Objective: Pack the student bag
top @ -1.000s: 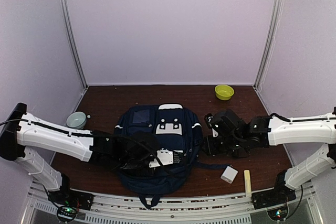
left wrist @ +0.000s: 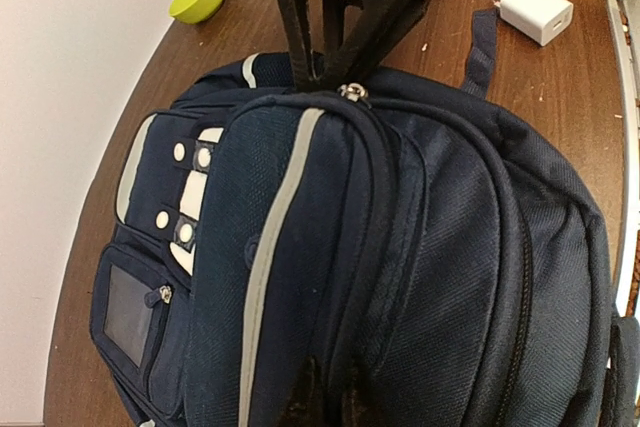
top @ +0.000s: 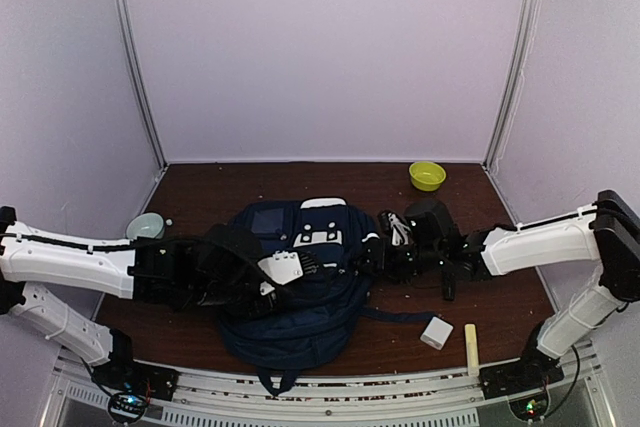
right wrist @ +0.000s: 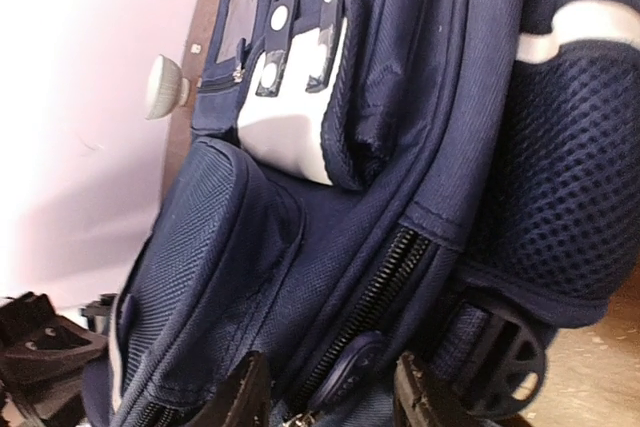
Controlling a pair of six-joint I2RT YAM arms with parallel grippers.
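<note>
A navy backpack (top: 300, 337) lies flat on the table, with white buckled flap and front pockets. My left gripper is low over its front compartment, shut, with only dark fingertips showing. My right gripper is at the bag's right side, fingers apart on either side of a zipper pull (right wrist: 345, 372) on the main zip; whether they touch it is unclear. In the left wrist view the right gripper stands above the bag's top edge by a zipper.
A yellow bowl (top: 427, 175) sits back right, a white cup (top: 146, 226) at left. A white charger (top: 436, 333) and pale yellow stick (top: 471, 348) lie front right, near a bag strap. The back table is mostly clear.
My right gripper has moved left onto the bag's right side. My left gripper has shifted a little to the left.
</note>
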